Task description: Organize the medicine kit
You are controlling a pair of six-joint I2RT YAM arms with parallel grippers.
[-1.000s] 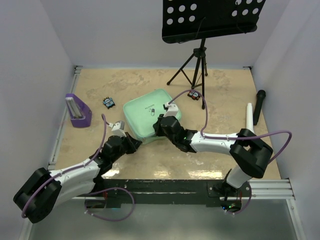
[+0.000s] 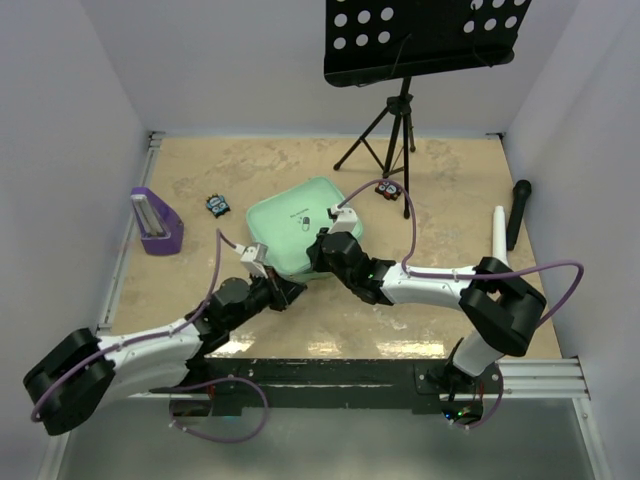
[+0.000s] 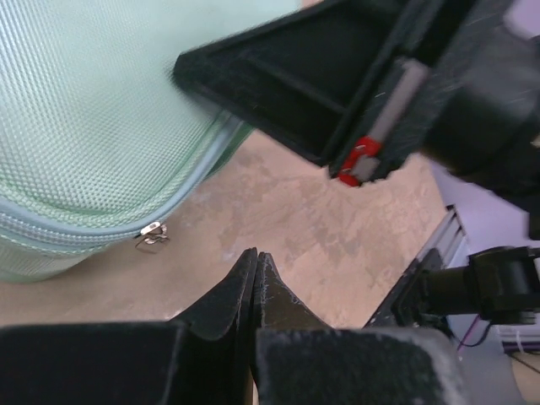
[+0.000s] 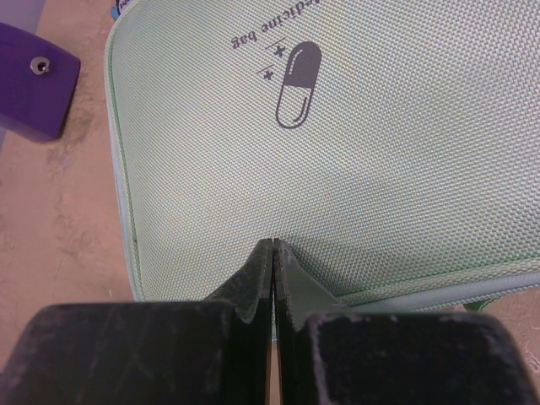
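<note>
The mint-green medicine bag [image 2: 290, 220] lies closed-looking in the middle of the table, its printed lid upward. Its metal zipper pull [image 3: 153, 238] hangs from the zipper seam [image 3: 72, 229] at the bag's near side. My left gripper is shut with nothing between its fingers; the pull is clear of it, to the left in the left wrist view. My right gripper is shut and empty too, its tips resting against the lid near the front seam. Whether the zipper is fully closed I cannot tell.
A purple holder [image 2: 158, 225] stands at the left and a small blue object [image 2: 217, 205] to the left of the bag. The black tripod stand [image 2: 400, 130] rises at the back. At the right edge are a white tube [image 2: 499, 235] and a black microphone-like item [image 2: 518, 213].
The left gripper has moved right along the bag's near edge. The right arm has stayed put.
</note>
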